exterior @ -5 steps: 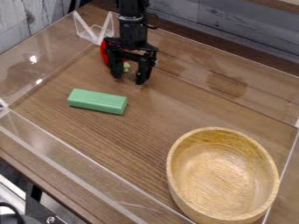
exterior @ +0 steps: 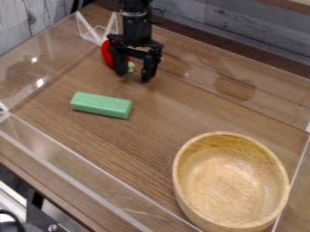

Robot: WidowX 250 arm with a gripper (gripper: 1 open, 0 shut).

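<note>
My black gripper (exterior: 136,64) hangs at the top centre of the camera view, low over the wooden table, open, with its fingers spread. Just behind its left side is a red object (exterior: 107,53), partly hidden by the gripper, with a small green part showing near it. A green rectangular block (exterior: 101,105) lies on the table in front and to the left of the gripper. A tan oval bowl (exterior: 230,181) sits at the lower right.
A clear plastic or wire item stands behind the red object, too small to tell what it is. The middle and back right of the table (exterior: 194,100) are bare. A wall runs along the back right.
The gripper has risen slightly toward the back of the table over the last second. The green block and bowl have stayed in place.
</note>
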